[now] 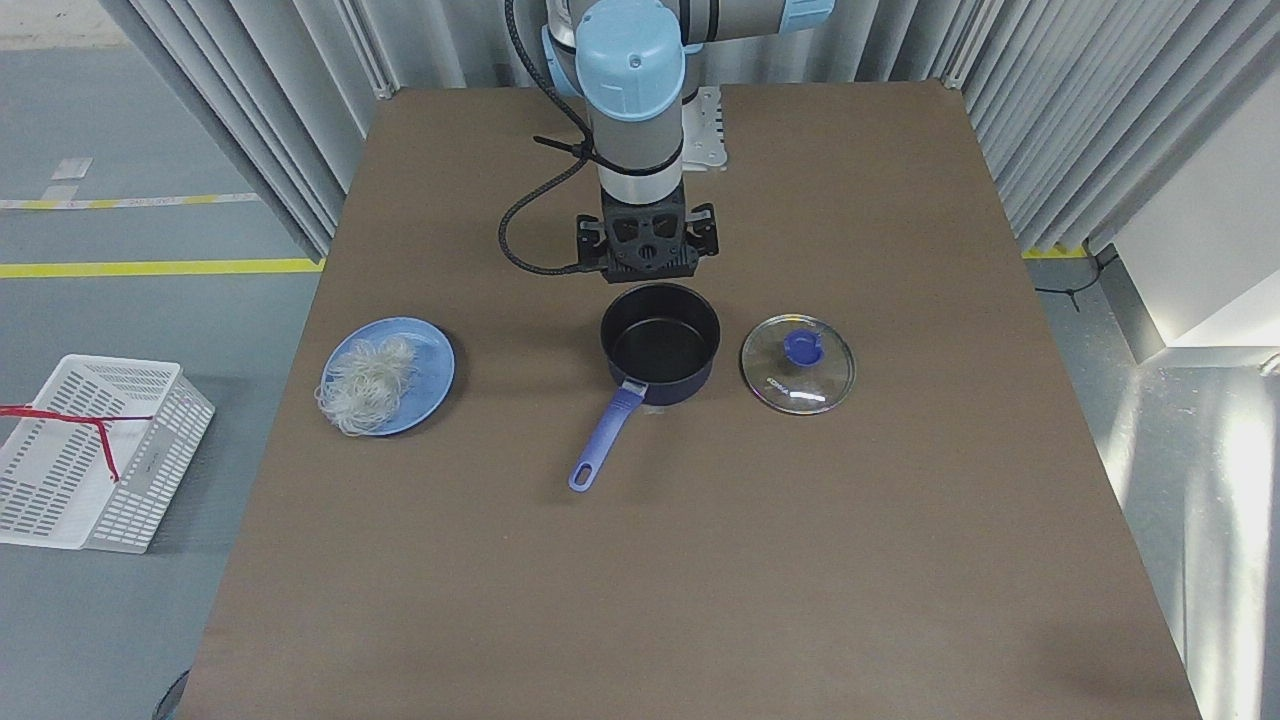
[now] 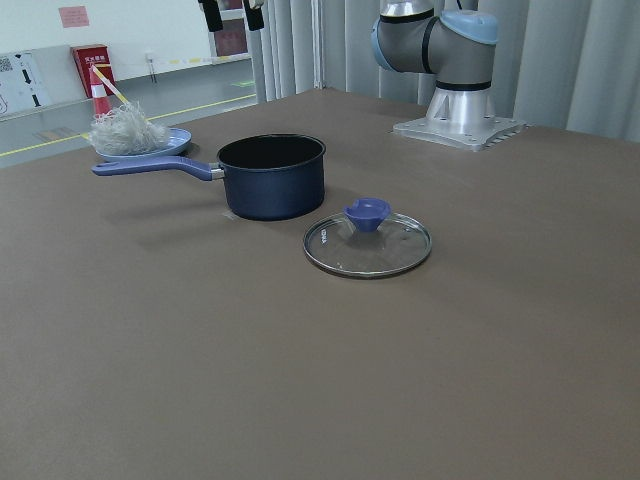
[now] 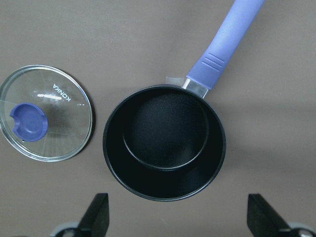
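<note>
My gripper hangs high over the table, its two black fingers wide apart with nothing between them. Beneath it in the wrist view is a dark saucepan with a purple handle, empty inside. A glass lid with a purple knob lies flat to the pan's right in the front view, apart from it. A blue plate holding a pile of white noodle-like strands sits left of the pan.
The brown table is otherwise clear, with wide free room at the near side. A white basket stands on the floor off the left edge. The robot's base is at the back.
</note>
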